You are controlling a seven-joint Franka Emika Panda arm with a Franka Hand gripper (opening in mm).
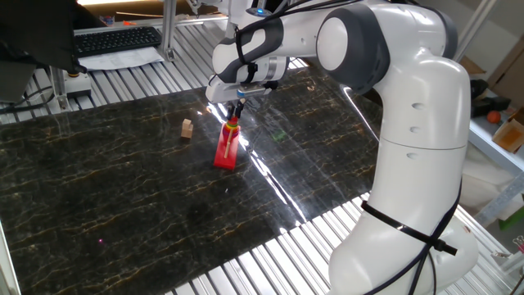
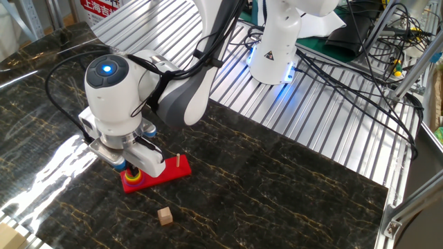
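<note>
A red board lies on the dark marbled tabletop, with a thin wooden peg standing near one end. Coloured rings, a yellow one among them, are at the board's other end. My gripper points down right over these rings, its fingertips at or just above them. Whether the fingers are parted or closed on a ring is too small to make out in exterior view 1, and the hand covers much of them in exterior view 2.
A small wooden block sits on the tabletop, apart from the board. A keyboard lies on the ribbed metal surface behind. Much of the dark tabletop is clear.
</note>
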